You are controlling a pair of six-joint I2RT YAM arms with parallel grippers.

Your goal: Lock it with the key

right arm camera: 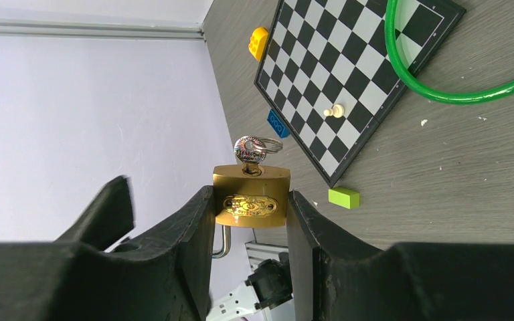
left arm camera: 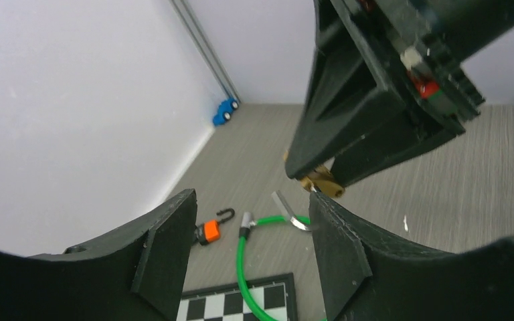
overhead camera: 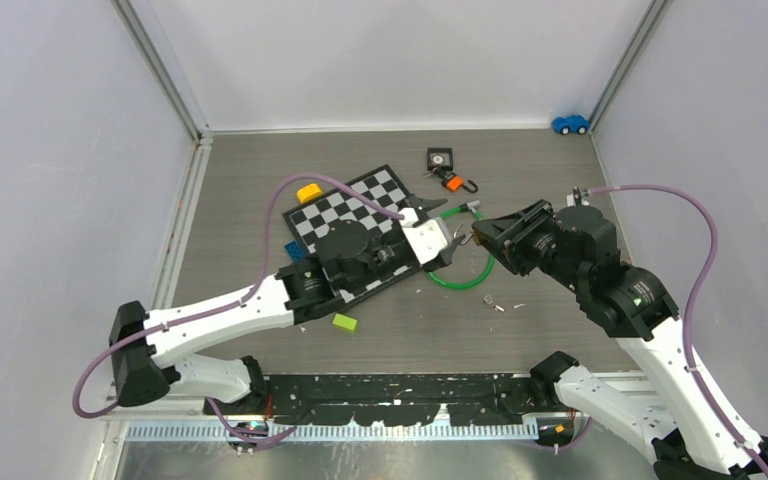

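Note:
A brass padlock (right arm camera: 251, 194) is held between the fingertips of my right gripper; a key (right arm camera: 247, 147) with a ring stands in its keyhole, and the steel shackle (right arm camera: 222, 242) shows below. My left gripper is open, its fingers pointed toward the padlock, close beside it in the top view. In the left wrist view the padlock (left arm camera: 324, 182) is mostly hidden by my right gripper's fingers, with the shackle (left arm camera: 288, 212) hanging out below.
Below lie a chessboard (right arm camera: 314, 73), a green cable lock (right arm camera: 462, 97), coloured blocks (right arm camera: 343, 197), a small black-and-orange lock (overhead camera: 454, 182) and a blue toy car (overhead camera: 570, 124). Walls enclose the sides and back.

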